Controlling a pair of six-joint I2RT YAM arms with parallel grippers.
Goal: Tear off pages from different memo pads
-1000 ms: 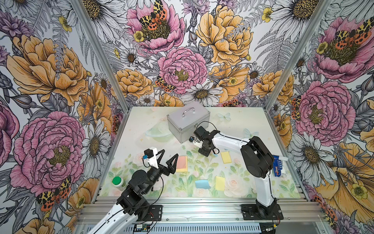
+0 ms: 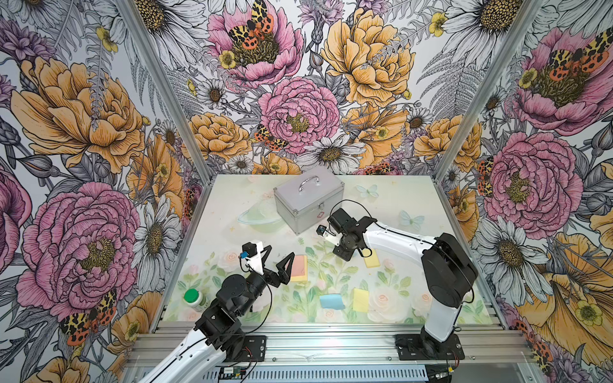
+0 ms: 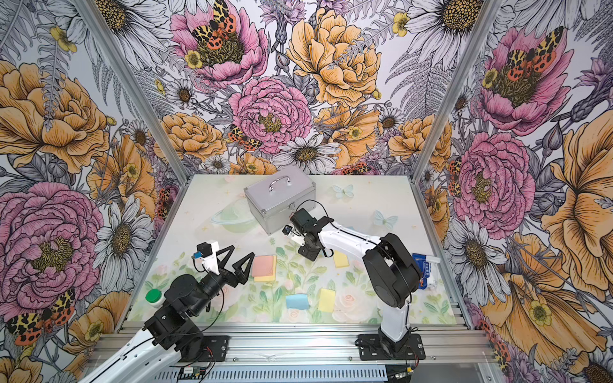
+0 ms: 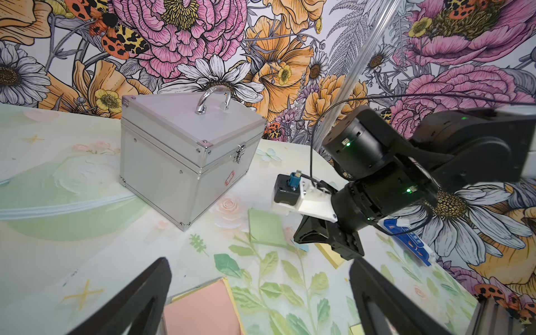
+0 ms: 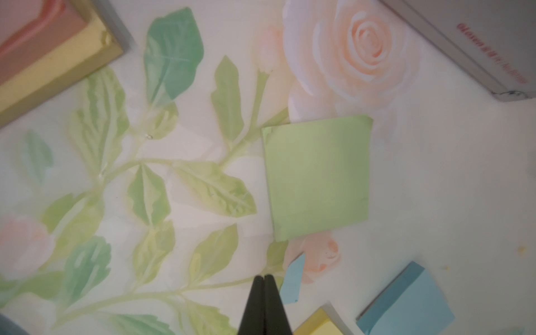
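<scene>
My left gripper point(image 2: 284, 265) stands open above the table beside a pink pad point(image 3: 264, 266), which lies on a yellow pad point(image 5: 67, 67). My right gripper is shut, fingertips together, over the area in front of the metal box. Its wrist view shows a square green sheet or pad point(image 5: 317, 176), a blue pad point(image 5: 413, 307), a yellow pad point(image 5: 315, 323) and a small blue scrap point(image 5: 293, 279). Near the front lie a light blue sheet point(image 2: 331, 301) and a pale yellow sheet point(image 2: 360, 301).
The silver box point(image 2: 300, 209) stands at the back centre. A green-lidded bottle point(image 2: 192, 298) is at the front left, a blue packet point(image 3: 422, 274) at the right edge. The back left is clear.
My right gripper closed on the green square in front of the metal box but caught none of it. My left gripper has moved slightly. The objects on the table look unchanged.
</scene>
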